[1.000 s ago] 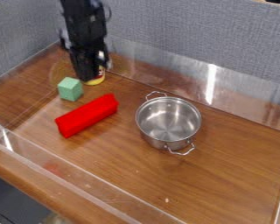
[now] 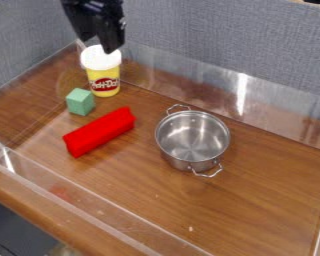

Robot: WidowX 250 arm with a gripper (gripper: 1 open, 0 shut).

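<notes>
My dark gripper [image 2: 99,38] hangs at the top left, open, above a yellow Play-Doh tub [image 2: 104,80] with a white lid. A small green cube [image 2: 80,101] sits left and in front of the tub. A red elongated block [image 2: 99,131] lies diagonally in the middle left. A steel pot [image 2: 192,139] with two handles stands to the right of the red block.
The wooden table [image 2: 210,210] is clear at the front and right. A pale wall runs along the back, behind the tub and pot.
The gripper has risen from down by the tub to above it, leaving the tub in full view. The tub, cube, red block and pot look unmoved.
</notes>
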